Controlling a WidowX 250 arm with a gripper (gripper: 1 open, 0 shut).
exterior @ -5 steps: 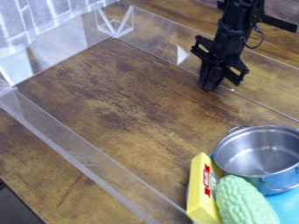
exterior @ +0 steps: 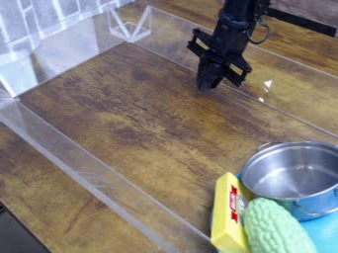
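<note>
My black gripper [exterior: 222, 61] hangs at the top centre of the camera view, over the back of the wooden table inside a clear plastic wall. Its fingers are dark and small in view, so how far apart they stand is hard to tell, and I cannot make out anything between them.
At the lower right are a steel pot [exterior: 291, 178], a yellow box [exterior: 227, 217] with red on it and a green bumpy object [exterior: 275, 227], beside something blue. Clear walls [exterior: 79, 168] edge the work area. The middle and left of the wooden surface [exterior: 119, 119] are bare.
The gripper has moved left and a little up, away from the right-hand clear wall. The objects at the lower right have not moved.
</note>
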